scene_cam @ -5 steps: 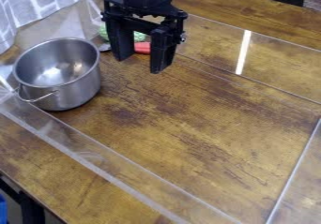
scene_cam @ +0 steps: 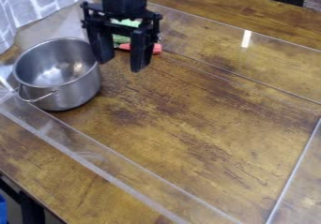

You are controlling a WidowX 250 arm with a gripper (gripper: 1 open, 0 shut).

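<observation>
The black gripper (scene_cam: 120, 46) hangs at the upper middle left of the camera view, above and right of a steel pot (scene_cam: 56, 73). Behind it lie a red object (scene_cam: 150, 49) and some green items, partly hidden by the gripper. Whether the gripper holds anything between its fingers is unclear.
The wooden table (scene_cam: 213, 125) has wide free room at the centre, right and front. Clear strips run along its left and right sides, and a pale cloth (scene_cam: 32, 7) is at the back left.
The gripper has moved left and somewhat back, toward the green and red items. The pot has not moved.
</observation>
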